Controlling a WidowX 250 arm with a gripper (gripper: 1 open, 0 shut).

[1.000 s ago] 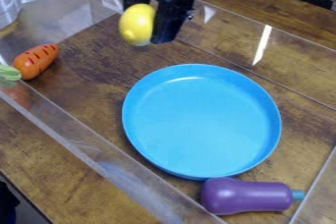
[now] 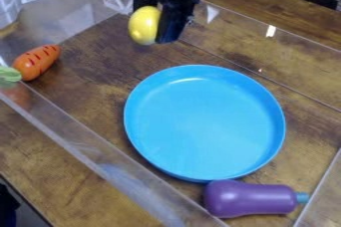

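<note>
My gripper (image 2: 162,20) is shut on a yellow round object (image 2: 143,26), held up above the wooden surface at the top middle. Below it lies a blue plate (image 2: 202,121), empty. A toy carrot (image 2: 38,61) rests at the left, and a purple toy eggplant (image 2: 248,197) lies at the lower right beside the plate.
Clear plastic walls run along the left and lower edges of the wooden area. Bare wood (image 2: 284,62) is free to the right of and behind the plate, and between the carrot and the plate.
My gripper, with the yellow object in it, has moved slightly to the right in the view. The plate, carrot and eggplant stay where they were.
</note>
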